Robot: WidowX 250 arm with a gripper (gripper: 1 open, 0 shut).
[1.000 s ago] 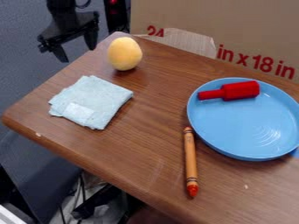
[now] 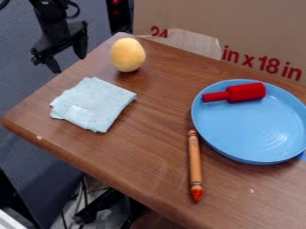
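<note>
The black gripper (image 2: 48,59) is at the upper left, over the grey area off the table's left edge, with its fingers pointing down and nothing seen between them; whether it is open is hard to make out. On the wooden table (image 2: 131,152) lie a folded pale blue cloth (image 2: 92,105), a yellow egg-shaped object (image 2: 128,54), an orange crayon (image 2: 195,165) and a blue plate (image 2: 251,134) holding a red cylindrical object (image 2: 242,92).
A cardboard box (image 2: 221,31) stands along the back of the table. Bare wood shows between the cloth, the crayon and the yellow object, and along the front.
The gripper has moved down from where it was a second ago and shifted slightly left. The objects on the table look unchanged.
</note>
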